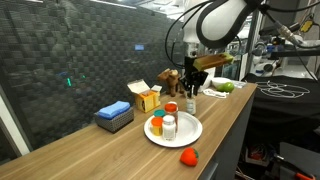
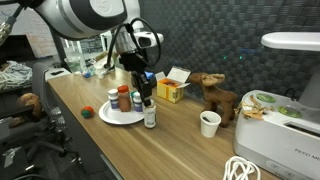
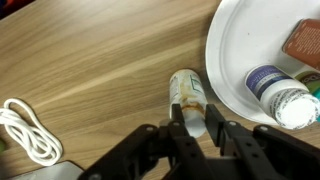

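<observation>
A small white bottle [image 3: 187, 88] sits between the dark fingertips of my gripper in the wrist view, its pale top against them. In exterior view 2 the bottle [image 2: 150, 117] hangs upright from my gripper [image 2: 147, 100], just beside the white plate [image 2: 117, 119]. Exterior view 1 shows the bottle [image 1: 190, 104] at the plate's [image 1: 186, 141] far side, under my gripper [image 1: 193, 92]. Whether its base touches the table is unclear.
Several jars and bottles, including a red-brown jar [image 2: 124, 99], stand on the plate. A red tomato-like item [image 1: 189, 157] lies in front of it. A white cup [image 2: 210, 123], a toy moose [image 2: 219, 96] and a white cable [image 2: 241, 169] are nearby. Bare wood lies on the left side of the bottle in the wrist view.
</observation>
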